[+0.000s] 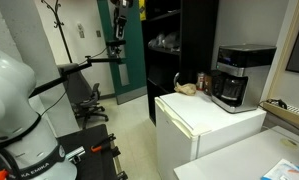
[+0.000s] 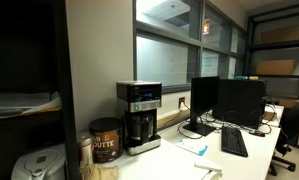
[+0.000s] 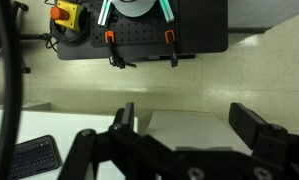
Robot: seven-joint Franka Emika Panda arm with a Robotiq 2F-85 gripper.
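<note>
In the wrist view my gripper stands open, its two dark fingers wide apart with only floor and a pale surface below. It is away from every object. A black and silver coffee maker [image 1: 238, 78] stands on the white cabinet [image 1: 211, 116] in exterior view 1. Exterior view 2 shows the same coffee maker [image 2: 141, 117] from another side, with a dark brown can [image 2: 106, 140] beside it. A small tan object [image 1: 186, 89] rests near the back of the cabinet top.
A white table [image 1: 234, 162] with a paper on it adjoins the cabinet. Dark shelving [image 1: 164, 50] rises behind. Monitors and a keyboard [image 2: 233, 141] occupy the far desk. Below my gripper, the dark base platform [image 3: 204, 38] and open floor [image 3: 84, 90] show.
</note>
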